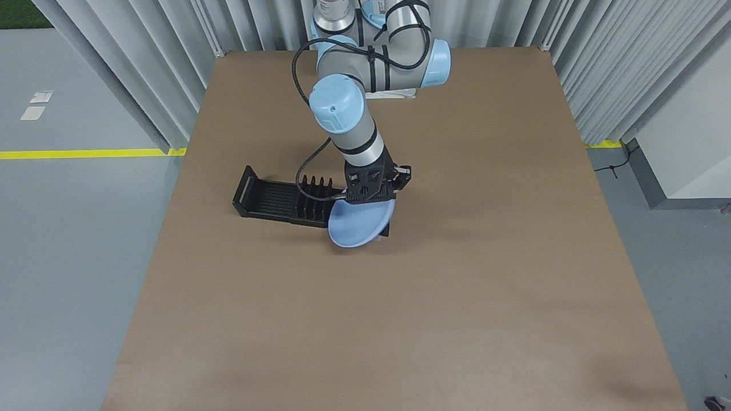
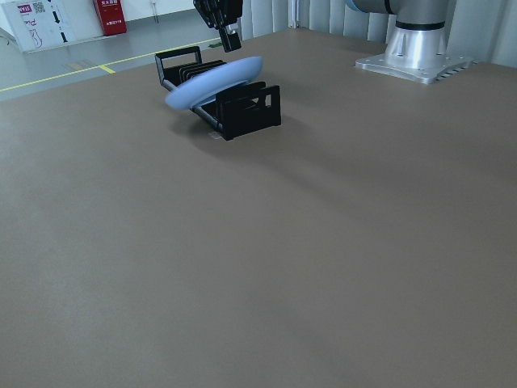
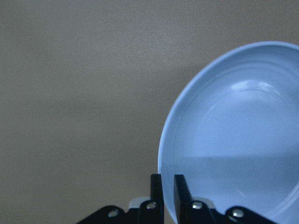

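A light blue plate (image 1: 357, 225) leans tilted on the right end of a black slotted rack (image 1: 267, 200). In the left view the plate (image 2: 213, 81) slants across the rack (image 2: 250, 113), with my gripper (image 2: 232, 40) above it. From the front, the gripper's housing (image 1: 373, 178) partly hides the plate. In the wrist view the gripper's fingers stand a narrow space apart over the plate's left rim (image 3: 187, 93); whether that rim is held is unclear.
The brown table (image 1: 411, 308) is clear in front and to both sides. The arm's base (image 2: 418, 61) stands at the back, with grey curtains behind it.
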